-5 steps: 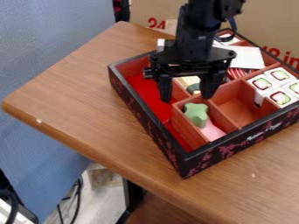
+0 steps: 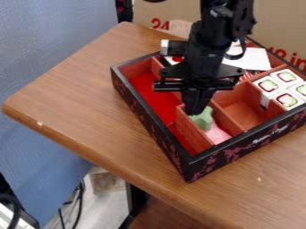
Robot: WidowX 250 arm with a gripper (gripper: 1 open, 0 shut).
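Observation:
The black gripper (image 2: 191,89) hangs over the middle-left of a dark box with red dividers (image 2: 180,156). Its lower part is down at the compartments, just above a green star-shaped piece (image 2: 202,120). Whether its fingers are open, or hold anything, is hard to tell. A pink piece (image 2: 217,135) lies beside the green one. White packets with green-and-red squares (image 2: 284,89) fill the right compartments.
The wooden table (image 2: 84,98) is bare to the left of the box. A cardboard box (image 2: 273,27) stands behind. A white card (image 2: 251,59) lies at the back of the dark box.
The gripper has moved lower and slightly right over the last second, now covering more of the compartment behind the green piece.

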